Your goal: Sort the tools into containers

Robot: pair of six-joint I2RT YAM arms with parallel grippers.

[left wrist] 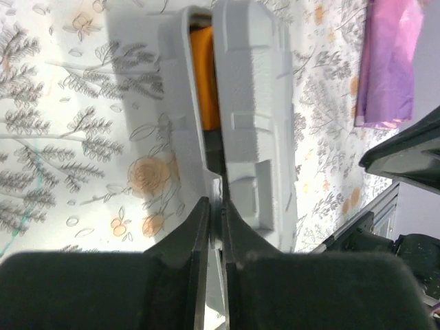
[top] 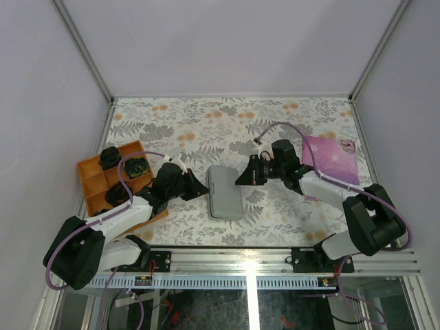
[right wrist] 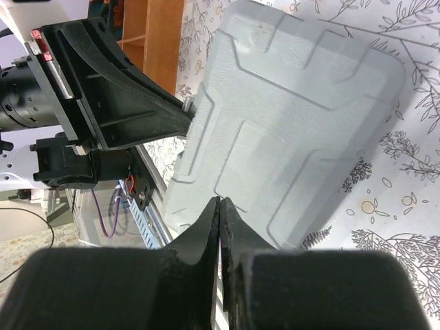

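Observation:
The grey tool case (top: 225, 192) lies folded over in mid-table, its lid (right wrist: 282, 124) almost down on the base. Through the narrow gap along its side an orange tool (left wrist: 205, 75) shows. My left gripper (top: 204, 191) is shut on the case's rim at that side. My right gripper (top: 242, 180) is above the case's right part, shut, with nothing seen between its fingertips.
A wooden organiser (top: 96, 175) with dark coiled items stands at the left. A pink bag (top: 330, 161) lies at the right. The back of the table is clear.

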